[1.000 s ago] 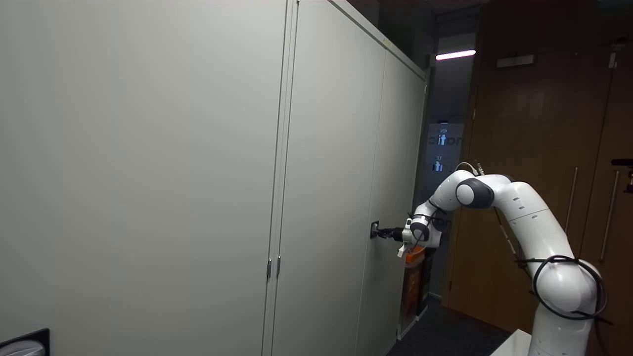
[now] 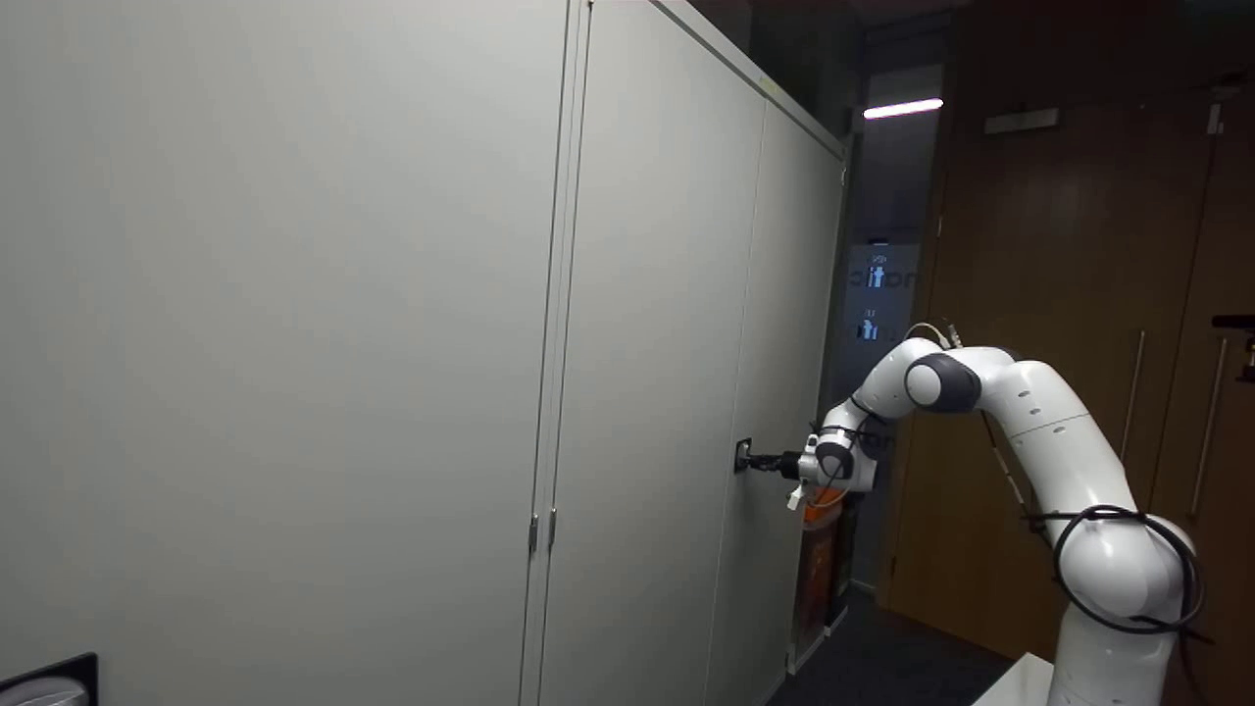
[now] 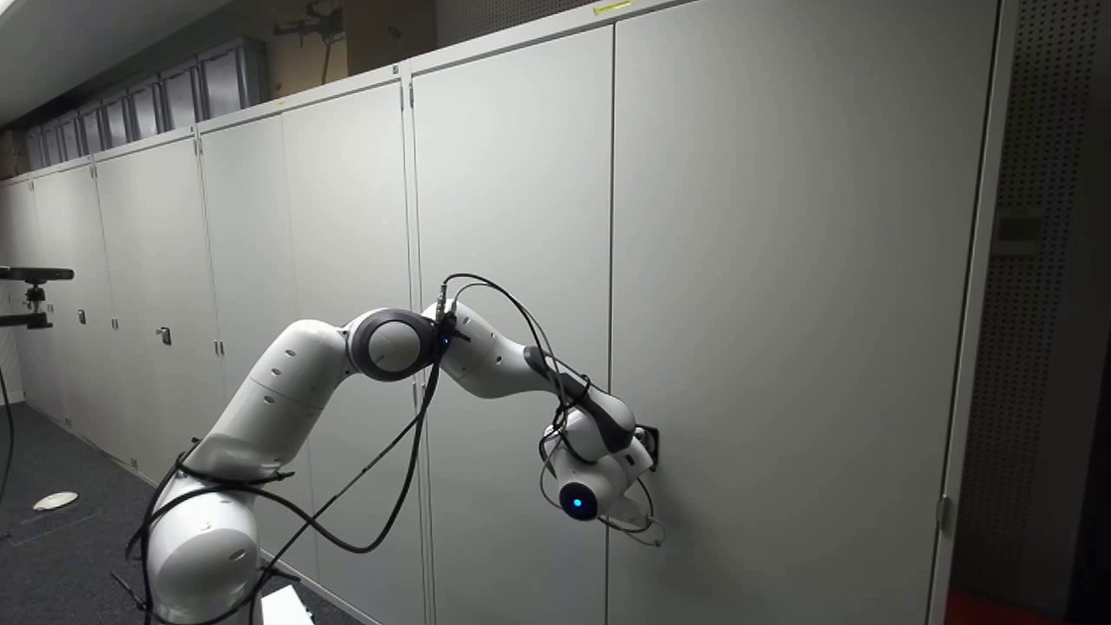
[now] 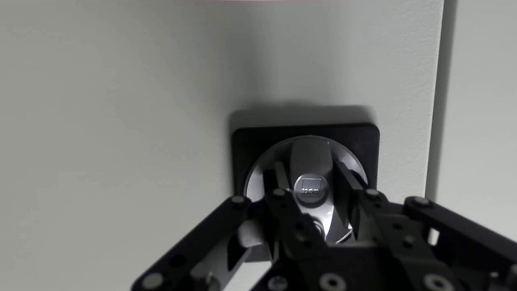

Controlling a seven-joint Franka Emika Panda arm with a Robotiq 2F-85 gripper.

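Observation:
In the wrist view a grey metal latch handle with a round lock button sits in a dark square plate on a pale cabinet door. My gripper is shut on this handle, one dark finger on each side. The handle stands upright within its round recess, and its lower part is partly hidden behind the fingers. From the side, the gripper reaches straight into the plate. In the other exterior view, my wrist hides the fingers and most of the plate.
The seam between two doors runs just left of the plate. The cabinet doors look closed and flush. Cables hang loosely from the arm. An orange object stands beyond the cabinet's end.

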